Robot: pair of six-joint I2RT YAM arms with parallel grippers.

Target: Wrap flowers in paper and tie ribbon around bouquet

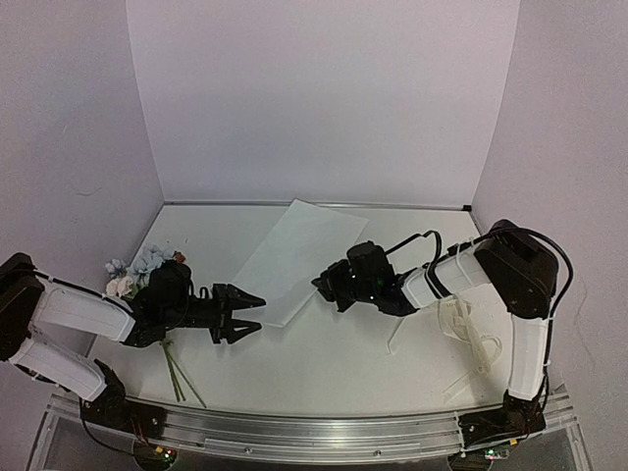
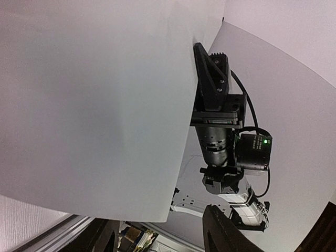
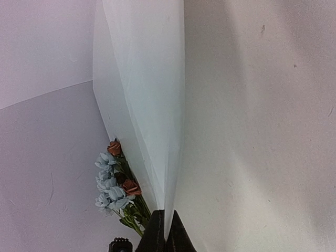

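A sheet of white paper (image 1: pixel 299 250) slants across the middle of the table, and its edge rises into my right gripper (image 1: pixel 318 286). In the right wrist view the dark fingers (image 3: pixel 155 228) are shut on that edge. My left gripper (image 1: pixel 261 314) stands open close to the sheet's near corner; the left wrist view shows its fingers (image 2: pixel 212 226) wide apart with nothing between them. The bouquet (image 1: pixel 147 263) of blue, pale pink and rust-coloured flowers lies at the left, partly hidden under the left arm, with its green stems (image 1: pixel 177 373) toward the front.
Cream ribbon (image 1: pixel 478 343) lies looped at the right, near the right arm. A thin pale strip (image 1: pixel 396 336) sits below the right gripper. The front middle of the table is clear, bordered by a metal rail (image 1: pixel 324 446).
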